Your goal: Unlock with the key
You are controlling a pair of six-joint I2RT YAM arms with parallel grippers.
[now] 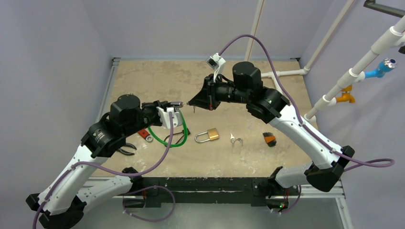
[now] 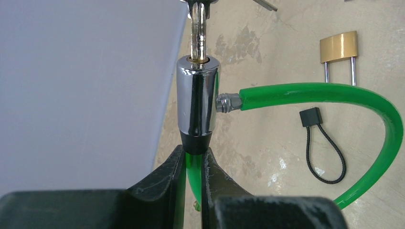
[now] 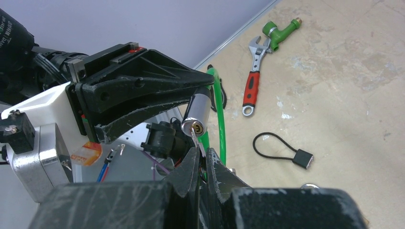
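A green cable lock (image 2: pixel 319 93) with a chrome cylinder (image 2: pixel 196 98) is held up by my left gripper, shut on it just below the cylinder's black cap. My right gripper is shut on a slim silver key (image 3: pixel 197 140), whose blade reaches the brass keyhole (image 3: pixel 197 128) in the cylinder's end. In the left wrist view the key (image 2: pixel 198 33) stands in line with the cylinder at that keyhole; how deep it sits I cannot tell. In the top view the two grippers meet above the middle left of the board.
Below lie a brass padlock (image 1: pixel 213 134), loose keys (image 1: pixel 237 140), a brush (image 1: pixel 269 139), a black cable loop (image 3: pixel 302 157), a wrench (image 3: pixel 251 88) and a green fitting (image 3: pixel 282 36). White pipes with taps (image 1: pixel 377 71) line the right wall. The board's back is clear.
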